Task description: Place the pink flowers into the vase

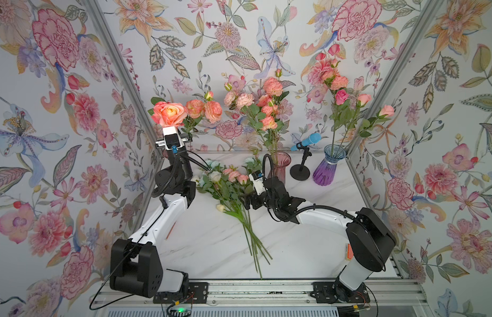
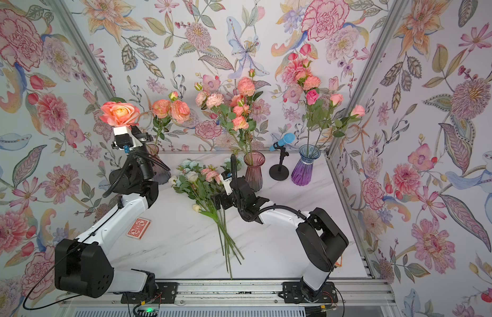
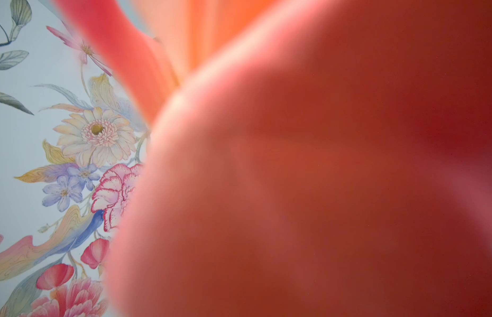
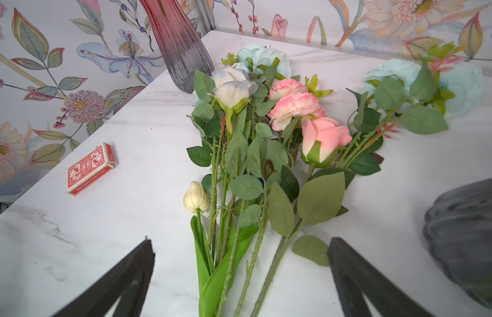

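Observation:
A large coral-pink rose [image 1: 169, 113] stands directly above my left gripper [image 1: 171, 131] and moves along with it. Its petals [image 3: 309, 200] fill most of the left wrist view, hiding the fingers and stem; the gripper appears shut on it. A pink-grey vase [image 2: 160, 171] stands behind the left arm, mostly covered, with coral blooms [image 2: 179, 111] rising above it. Open and empty, my right gripper hangs over a lying bunch of flowers with pink roses [image 4: 324, 138], a white rose [image 4: 232, 87] and a cream tulip [image 4: 196, 197].
A second pink vase [image 1: 280, 166] with flowers, a blue microphone [image 1: 308, 140] on a stand and a purple vase [image 1: 326, 171] with flowers line the back. A red card box [image 2: 138, 228] lies front left. The front of the table is mostly clear.

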